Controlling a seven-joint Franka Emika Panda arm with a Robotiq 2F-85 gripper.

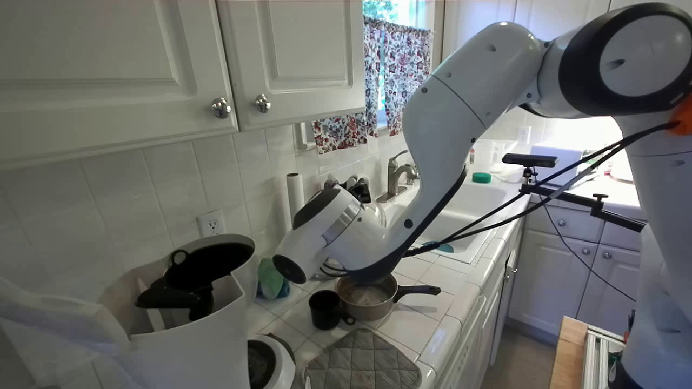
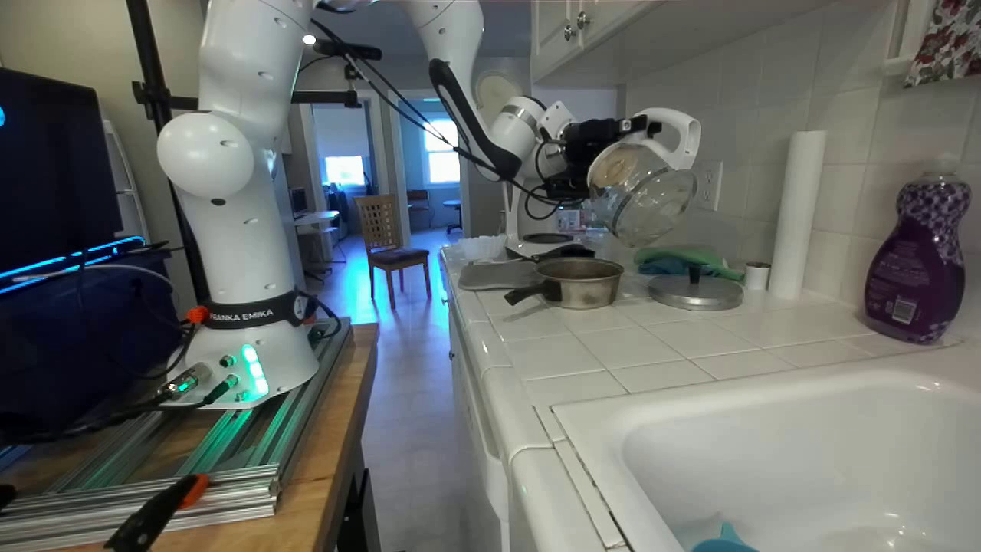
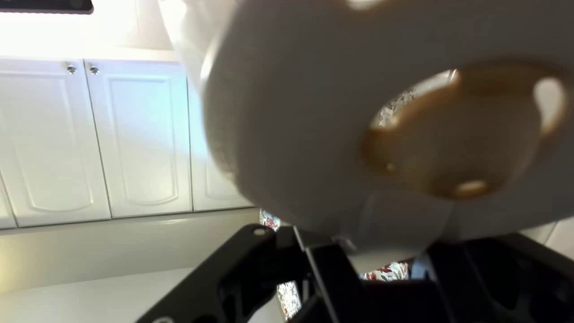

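In exterior view 2, a clear glass carafe (image 2: 654, 204) with a white handle (image 2: 685, 138) hangs tilted above the counter. My gripper (image 2: 638, 127) is shut on the carafe at its handle side. The carafe's pale lid (image 3: 323, 118) fills much of the wrist view, blurred and close above the black fingers (image 3: 333, 280). From exterior view 1 the arm's wrist hides most of the carafe and the gripper. Below stands a metal saucepan (image 2: 581, 284) with a dark handle; its interior (image 1: 366, 295) partly shows. I cannot tell whether the carafe holds liquid.
Close to the saucepan are a black mug (image 1: 324, 309) and a grey quilted pad (image 1: 366, 363). A pot lid (image 2: 696, 293), paper towel roll (image 2: 798, 213) and purple soap bottle (image 2: 917, 253) line the counter. Bare tiles lie before the sink (image 2: 791, 386).
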